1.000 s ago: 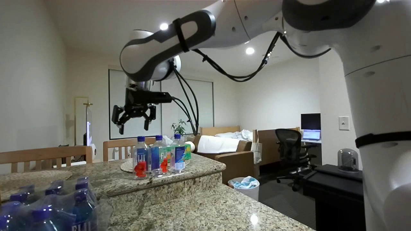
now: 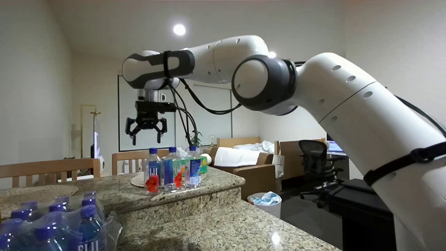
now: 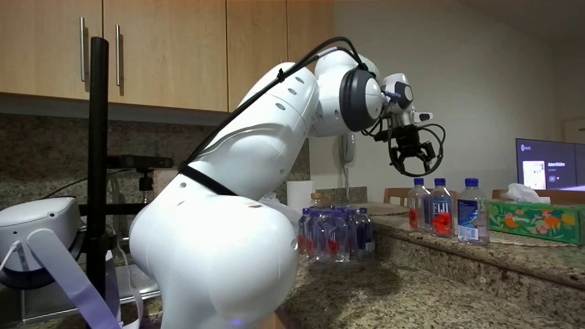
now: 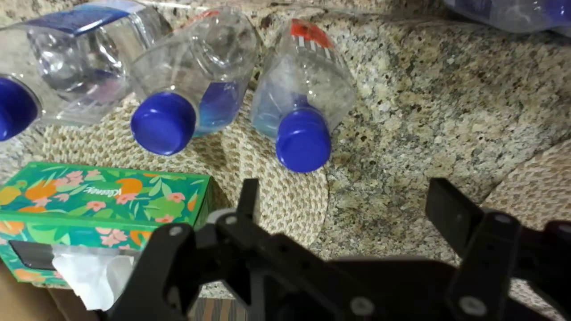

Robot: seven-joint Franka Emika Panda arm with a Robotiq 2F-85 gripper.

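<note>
Three clear water bottles with blue caps stand in a row on the raised granite ledge: a left bottle (image 2: 153, 171), a middle bottle (image 2: 171, 169) and a right bottle (image 2: 193, 167). Above the left one hangs my gripper (image 2: 146, 140), pointing down and open, nothing between its fingers. From the wrist, the bottle with the nearest cap (image 4: 304, 140) lies above the gap between the fingers, apart from them. In the second exterior view the gripper (image 3: 412, 167) is just above the bottle caps.
A green floral tissue box (image 3: 540, 222) sits behind the bottles, near a woven placemat (image 4: 289, 206). A plastic-wrapped pack of bottles (image 2: 54, 226) occupies the lower counter. The lower granite counter (image 2: 221, 228) has free room in front of the ledge.
The arm's elbow and upper links have swung to a different pose. My gripper stays above the bottles, shifted only slightly and turned a little. The bottles have not moved.
</note>
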